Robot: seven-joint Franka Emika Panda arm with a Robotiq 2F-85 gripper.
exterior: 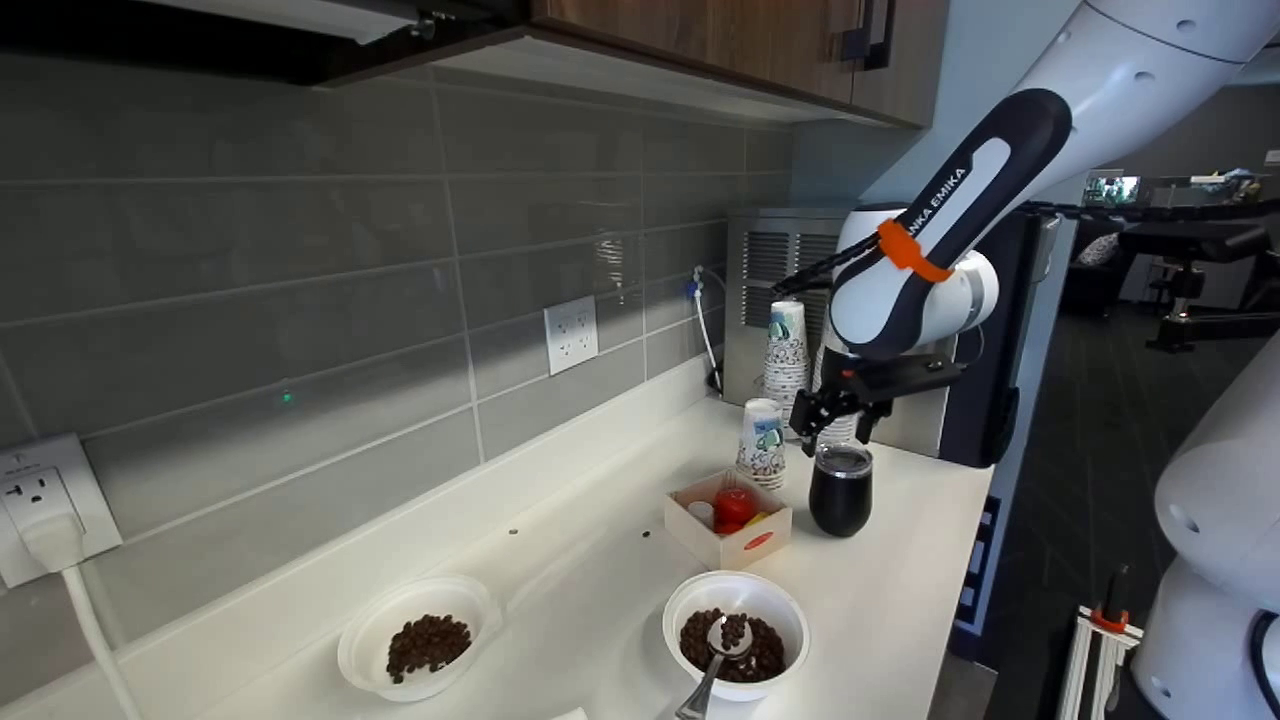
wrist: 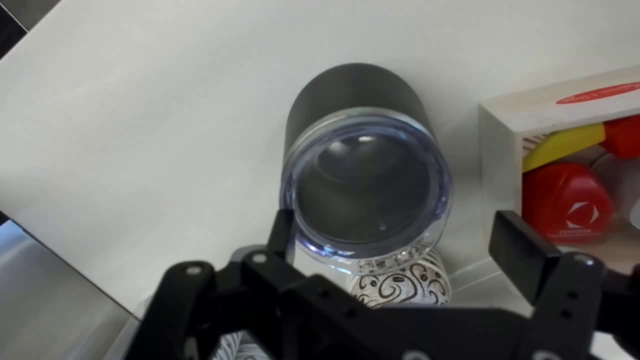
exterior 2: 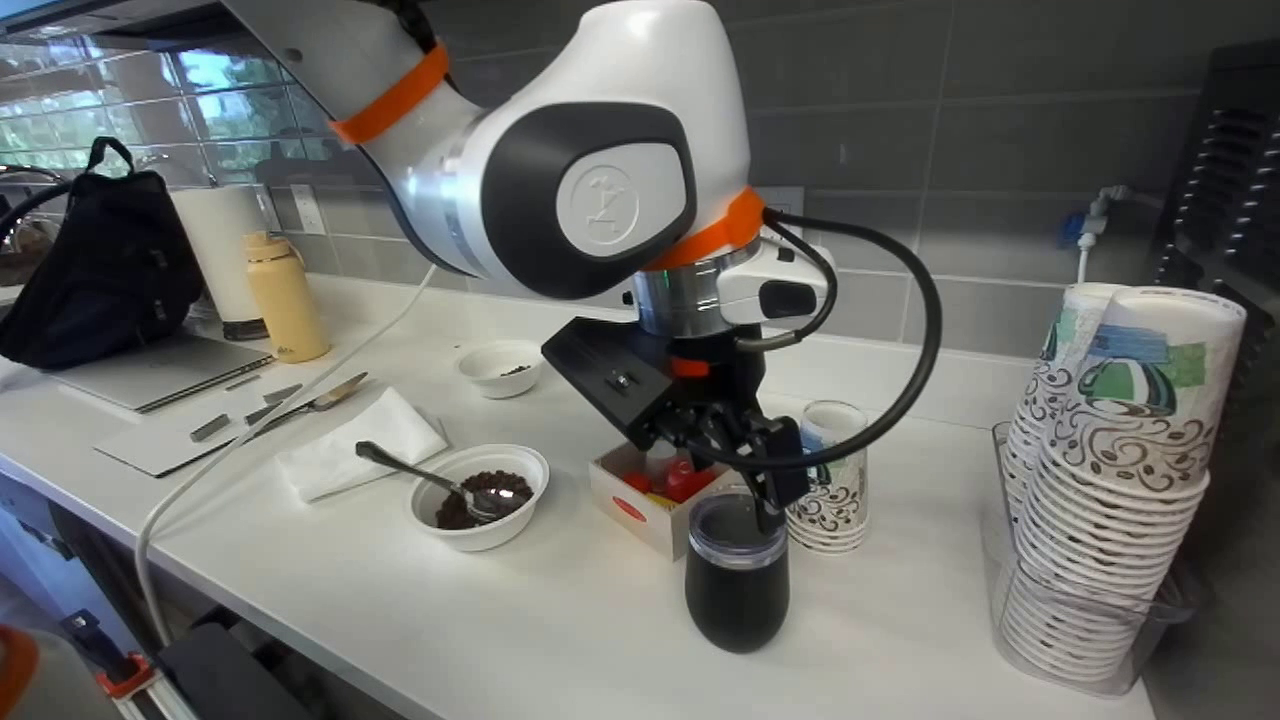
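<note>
A black tumbler (exterior: 841,494) with a clear lid stands upright on the white counter, right of a small box. Above it is my gripper (exterior: 845,439), pointing down with its fingers apart. In the wrist view the tumbler's lid (wrist: 366,180) lies ahead of the open gripper, closer to the left fingertip (wrist: 282,231) than to the right one. The left fingertip overlaps the lid's edge in that view; whether they touch I cannot tell. Nothing is held. In the second exterior view the tumbler (exterior 2: 737,588) sits just below the fingers.
The box (exterior: 752,546) of small odds and ends stands close beside the tumbler. Paper cups (exterior: 761,446) are stacked behind, with taller stacks (exterior 2: 1098,504) nearby. Two white bowls, one with a spoon (exterior: 727,642), hold brown pellets. Counter in front of the tumbler is clear.
</note>
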